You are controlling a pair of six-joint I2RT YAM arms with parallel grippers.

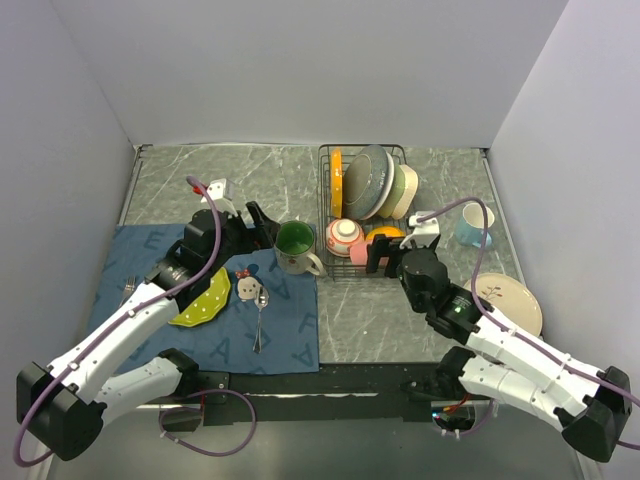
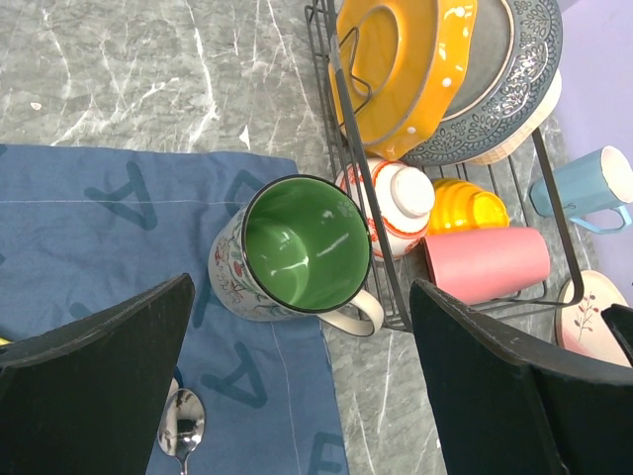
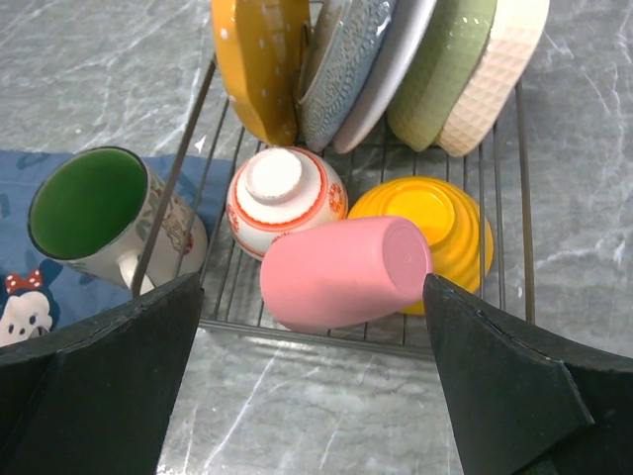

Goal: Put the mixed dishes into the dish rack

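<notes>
The wire dish rack (image 3: 527,198) holds several upright plates, a white-and-red bowl (image 3: 282,198), a yellow bowl (image 3: 460,237) and a pink cup (image 3: 326,272) lying on its side. My right gripper is open just in front of the rack, nothing held, the pink cup ahead of its fingers. Against the rack's left side, on the blue cloth, sits a green-lined mug (image 2: 307,247), handle toward the rack. My left gripper stands open and empty close to this mug. A blue cup (image 1: 470,230) and a floral plate (image 1: 508,298) are on the counter at right.
On the blue cloth (image 1: 290,340) lie a yellow-green plate (image 1: 205,303), a spoon (image 1: 259,320) and a fork (image 1: 128,290). The grey counter (image 1: 370,330) in front of the rack is bare. Walls close in the back and sides.
</notes>
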